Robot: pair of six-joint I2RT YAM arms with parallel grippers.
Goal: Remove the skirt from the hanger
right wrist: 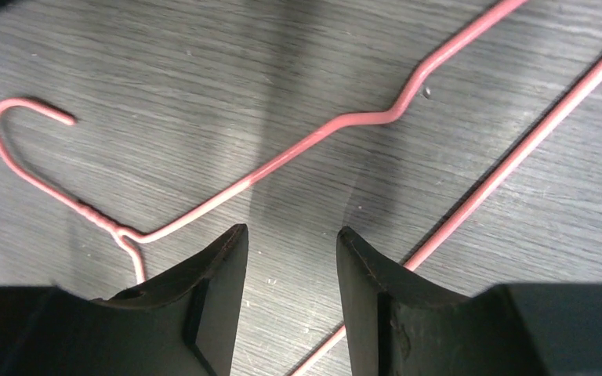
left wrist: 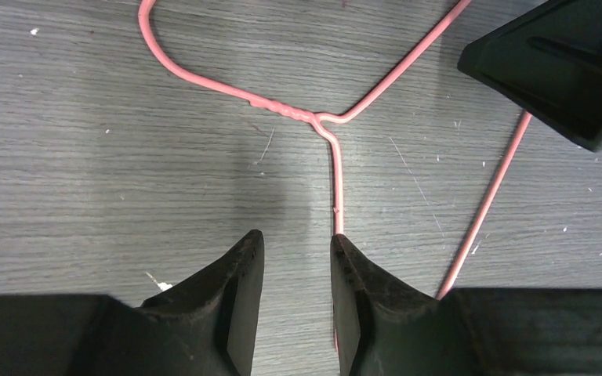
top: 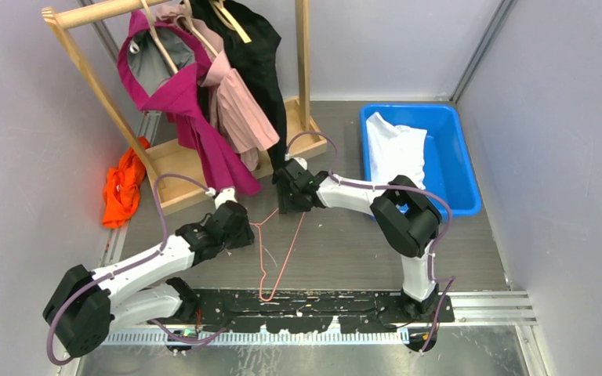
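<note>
A pink wire hanger (top: 287, 258) lies on the grey floor with no garment on it. In the left wrist view its twisted neck (left wrist: 290, 110) is ahead of my left gripper, which stands part open just above one wire, nothing held. My right gripper is open over the hanger, one wire passing beneath its fingers. In the top view garments hang on the wooden rack: magenta (top: 188, 117), pale pink (top: 235, 110) and black (top: 252, 63). Which one is a skirt I cannot tell.
A blue bin (top: 447, 176) with white cloth (top: 392, 149) stands at the right. An orange cloth (top: 124, 196) lies at the left beside the rack (top: 86, 63). Walls enclose both sides; bare floor is around the hanger.
</note>
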